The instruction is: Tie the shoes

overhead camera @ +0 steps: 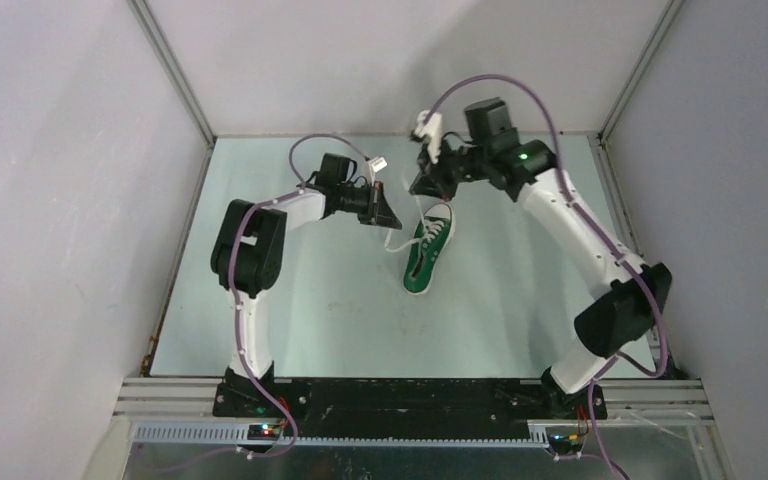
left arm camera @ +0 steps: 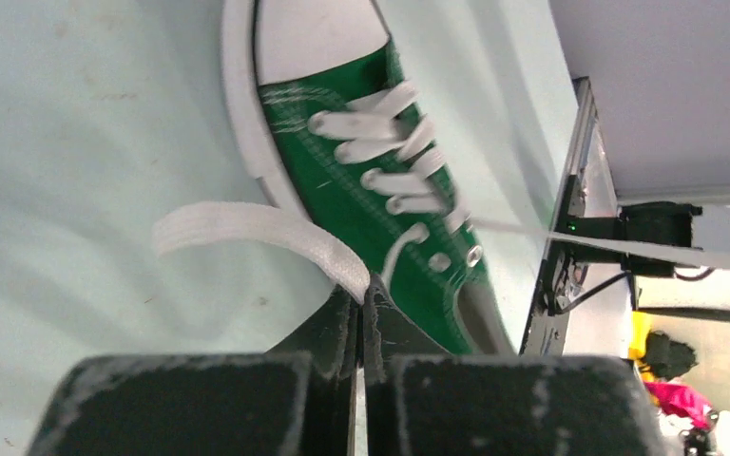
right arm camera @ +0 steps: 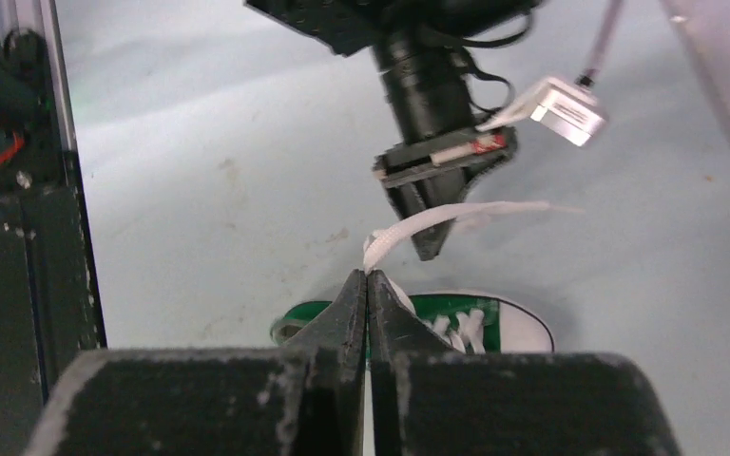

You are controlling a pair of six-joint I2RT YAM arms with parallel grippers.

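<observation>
The green sneaker [overhead camera: 425,260] with white laces lies on the pale table, toe toward the back. My left gripper [overhead camera: 391,222] is shut on a white lace [left arm camera: 276,228] just left of the shoe; its curved end sticks out from the fingertips in the left wrist view. My right gripper is raised over the shoe's toe end, shut on another lace [right arm camera: 437,217], which runs up out of its fingertips. The lacing [left arm camera: 390,142] over the shoe's top is crossed through the eyelets.
The table [overhead camera: 310,320] is bare around the shoe, with free room at the front and both sides. Walls close it in at the back and sides; a black rail runs along the front edge.
</observation>
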